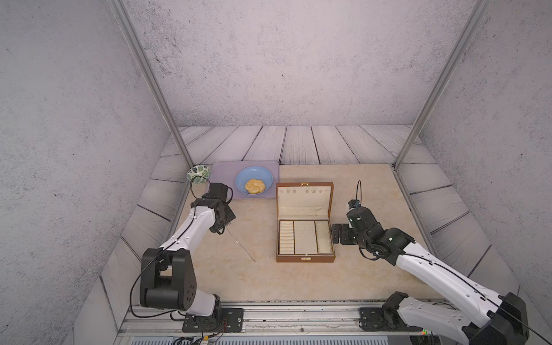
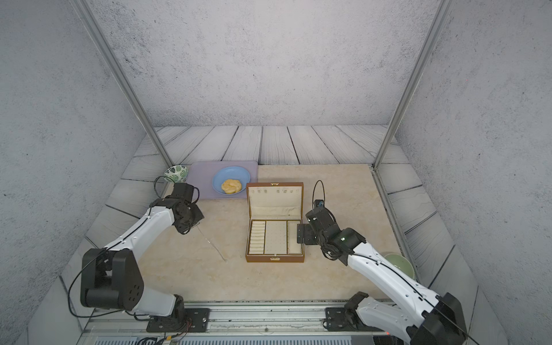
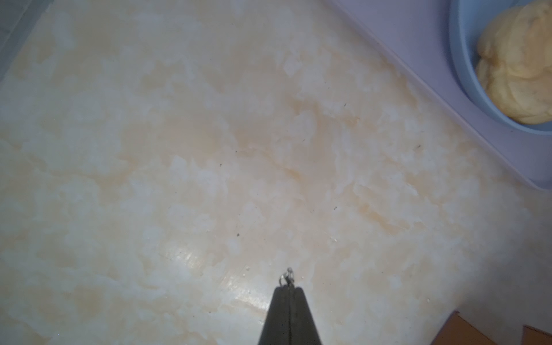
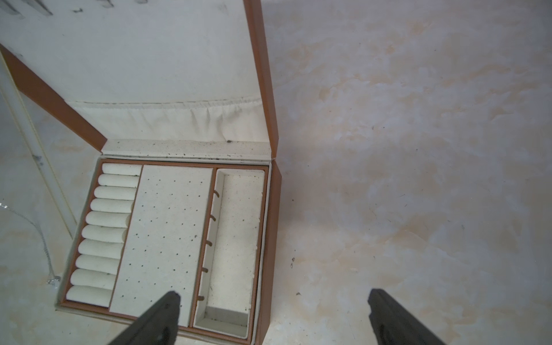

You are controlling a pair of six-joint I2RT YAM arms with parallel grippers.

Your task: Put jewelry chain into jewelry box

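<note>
A thin silver chain [image 1: 245, 249] runs from my left gripper down to the table on the left of the box. In the left wrist view the fingers are pressed together, a bit of chain [image 3: 287, 277] poking past their tips. The brown jewelry box [image 1: 306, 258] stands with its lid up; its cream inside has ring rolls [image 4: 100, 249], a dotted panel and a long empty compartment [image 4: 233, 247]. By the box's right side my right gripper has its fingers wide apart, nothing between them. The chain's loose end [image 4: 53, 281] lies left of the box.
Behind the left arm, a lilac tray [image 1: 221, 172] bears a blue plate [image 1: 270, 175] with a yellowish food-like lump [image 1: 254, 185]. A patterned bowl [image 1: 199, 171] stands at the back left, and a green bowl [image 2: 399, 264] at the right edge. The table's front strip is clear.
</note>
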